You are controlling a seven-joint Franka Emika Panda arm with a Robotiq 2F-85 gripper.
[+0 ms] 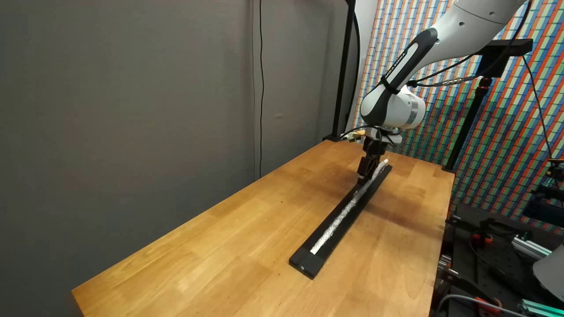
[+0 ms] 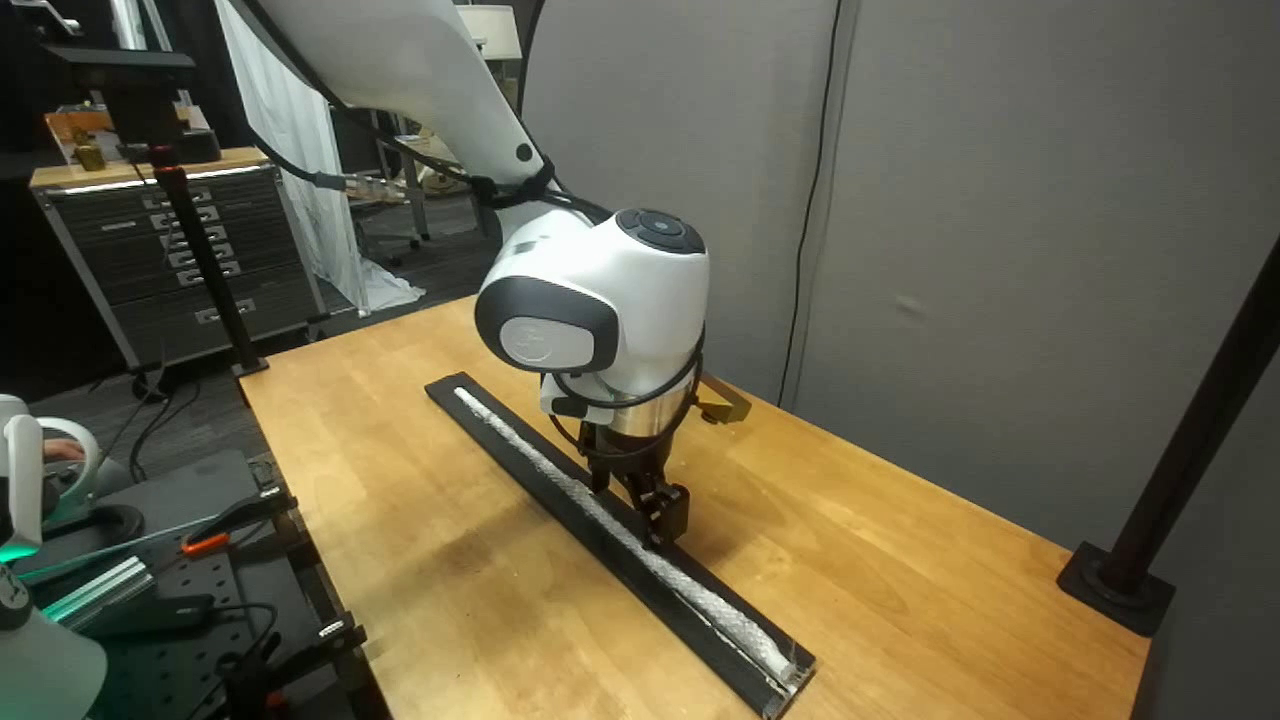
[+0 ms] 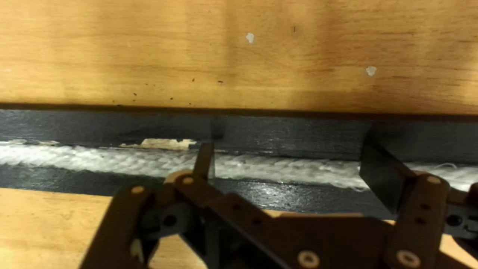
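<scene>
A white braided rope (image 1: 338, 221) runs lengthwise along a long black channel (image 1: 305, 259) on the wooden table. In exterior view 2 the rope (image 2: 546, 464) stretches from one end of the black channel (image 2: 446, 391) to the other. My gripper points down over the channel with its fingers wide apart along the rope's length. Between them the rope (image 3: 278, 169) passes along the channel, not squeezed. Whether the fingertips touch the channel is hard to tell.
Bare tabletop (image 1: 222, 248) lies on both sides of the channel. Behind the arm in exterior view 2 sits a yellowish block (image 2: 720, 401). A black post (image 2: 1122, 558) stands at the table's far right corner, near the grey wall panels.
</scene>
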